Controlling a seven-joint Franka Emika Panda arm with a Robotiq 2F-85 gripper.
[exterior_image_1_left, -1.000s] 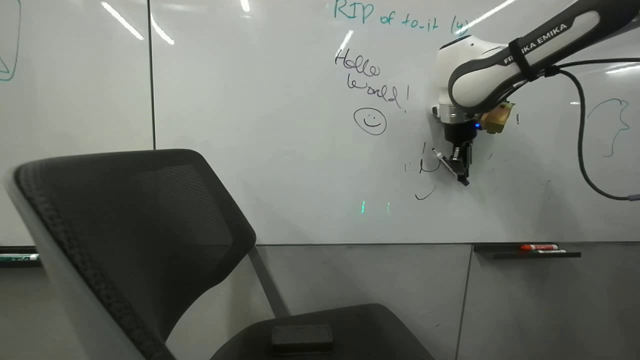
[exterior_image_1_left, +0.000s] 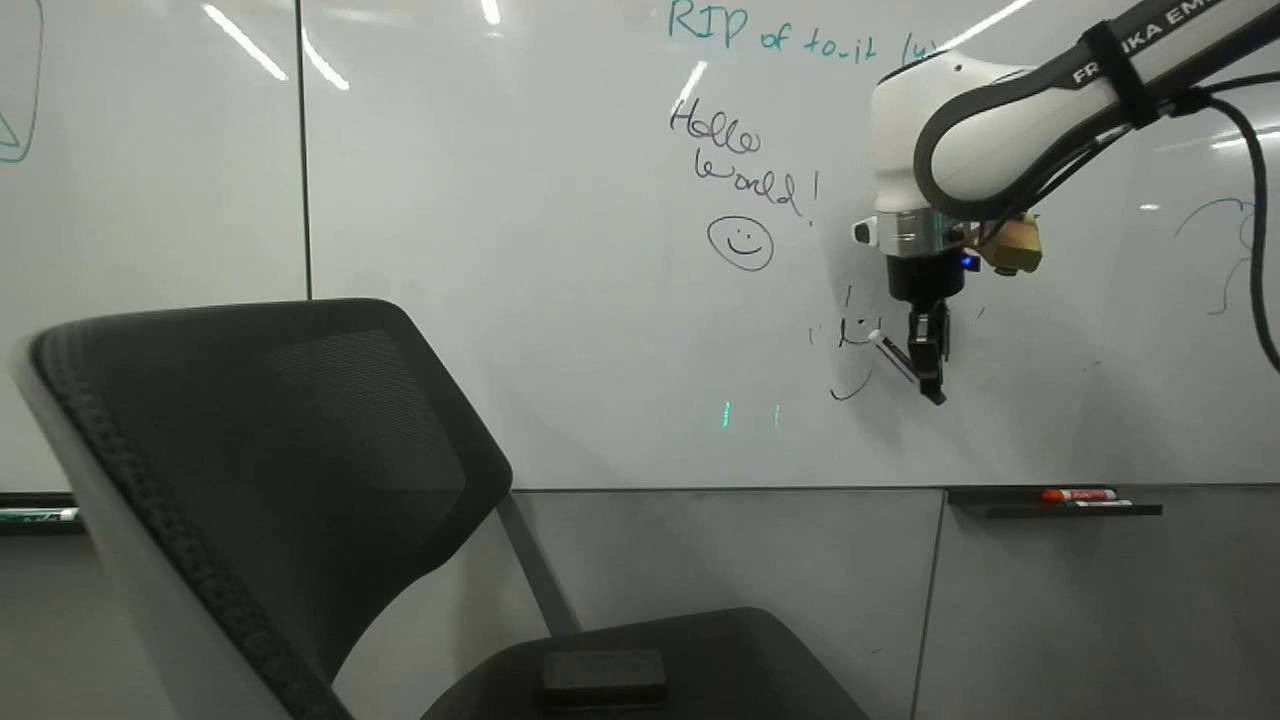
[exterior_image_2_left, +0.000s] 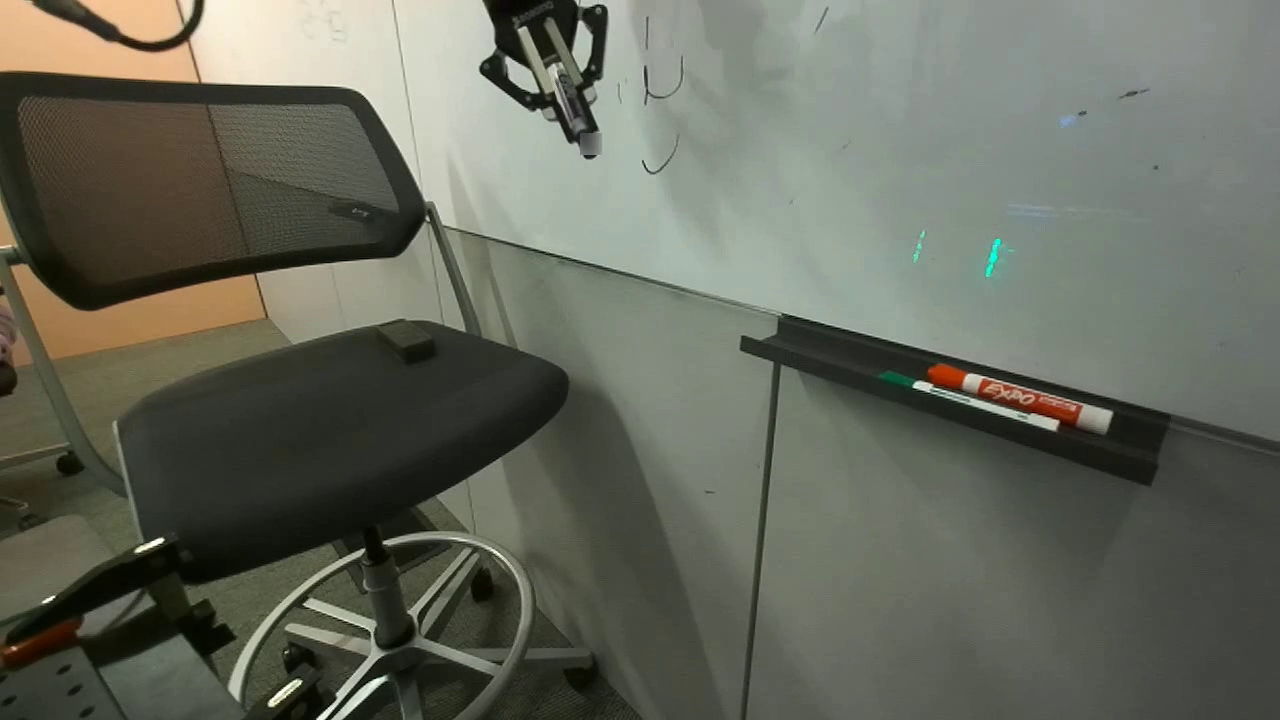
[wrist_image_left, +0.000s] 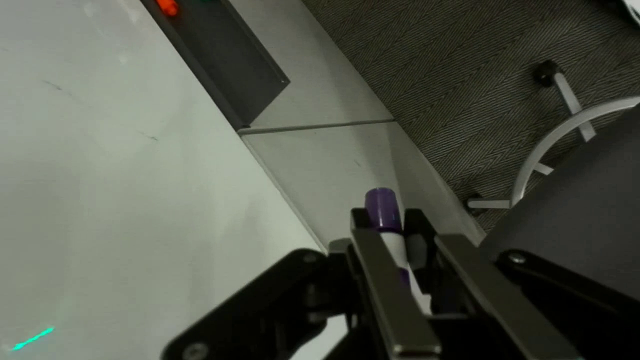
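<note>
My gripper (exterior_image_1_left: 929, 390) hangs fingers-down in front of the whiteboard (exterior_image_1_left: 540, 240). It is shut on a slim marker, which slants between the fingers. In the wrist view the marker (wrist_image_left: 382, 210) shows a purple end and a white barrel. Exterior view 2 shows the marker (exterior_image_2_left: 575, 108) with its pale lower end poking out below the fingers, and open air between it and the board. Short black strokes (exterior_image_1_left: 849, 390) are drawn on the board just left of the gripper. Further up is the handwritten "Hello World!" with a smiley face (exterior_image_1_left: 740, 244).
A black tray (exterior_image_2_left: 768, 348) at the board's lower edge holds a thick red marker (exterior_image_2_left: 1020, 396) and a slim green-and-white marker (exterior_image_2_left: 986, 406). An office chair (exterior_image_1_left: 264, 444) stands in front of the board, with a dark block (exterior_image_1_left: 603, 677) on its seat.
My arm has come away from the board toward the camera, and the gripper sits slightly lower in view. The marker is still held. The drawn strokes look the same.
</note>
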